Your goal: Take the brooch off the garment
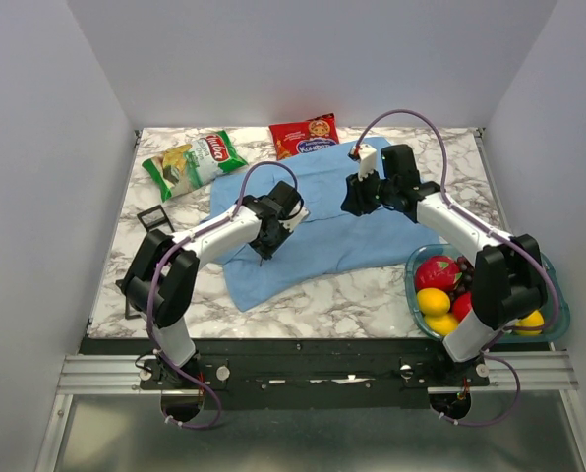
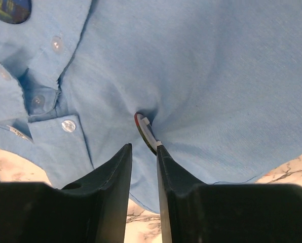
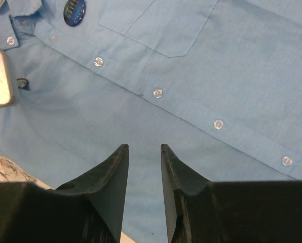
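The blue denim garment [image 1: 342, 246] lies spread over the marble table. A brooch [image 2: 147, 133] on it stands tilted, nearly edge-on, in the left wrist view, its pale back and dark, red-rimmed edge showing. My left gripper is partly open just at this brooch; the brooch's lower end meets or overlaps one fingertip in the view, and I cannot tell whether they touch. A second, round dark brooch [image 3: 74, 12] lies near the collar in the right wrist view. Over the cloth, my right gripper is partly open with nothing between its fingers.
A green chip bag [image 1: 195, 164] and a red candy bag [image 1: 304, 136] lie at the back. At the right stands a bowl [image 1: 412, 295] of fruit. Dark frame-like objects [image 1: 154, 217] are on the left. Bare marble [image 1: 322, 307] shows in front of the garment.
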